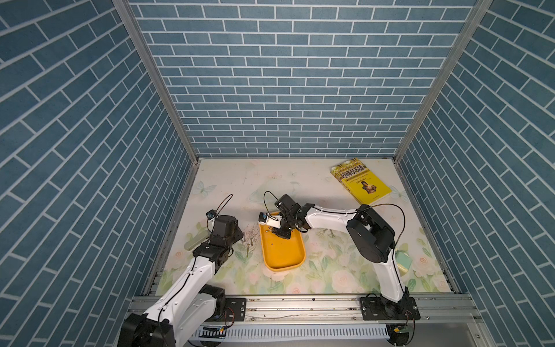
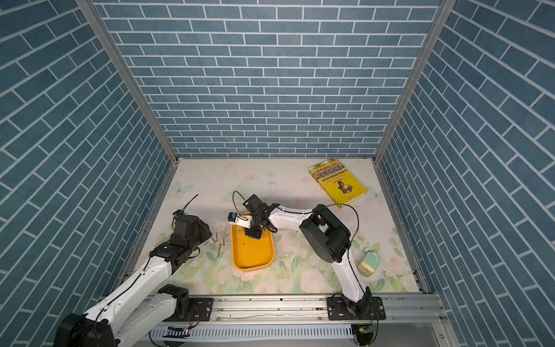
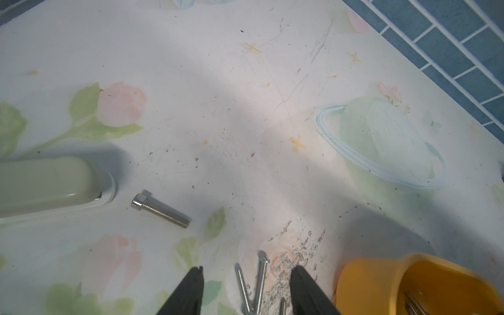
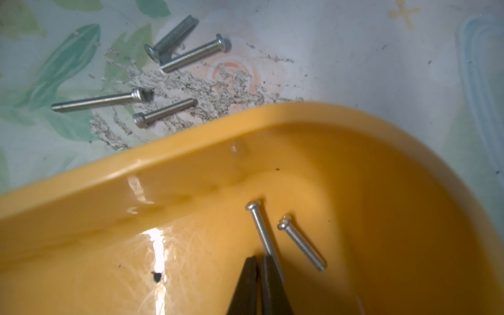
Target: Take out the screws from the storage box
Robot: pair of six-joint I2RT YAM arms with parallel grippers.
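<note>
Two screws lie on the floor of the orange storage box (image 1: 284,261): a longer screw (image 4: 261,226) and a shorter screw (image 4: 303,245). Over the box, my right gripper has its fingers close together, with a thin dark gap between them. Its tips overlap the longer screw's lower end in the right wrist view; whether they touch it cannot be told. Left of the box, my left gripper stands part open above the table, its fingers a moderate gap apart. Below it, several loose screws (image 3: 261,281) show between and beyond the fingertips.
A single hex-socket screw (image 3: 160,210) lies beside a pale green case (image 3: 50,186). More screws (image 4: 98,99) lie outside the box's wall. A yellow book (image 1: 360,180) is at the back right, a green and yellow object (image 1: 403,262) at the front right. The back middle is clear.
</note>
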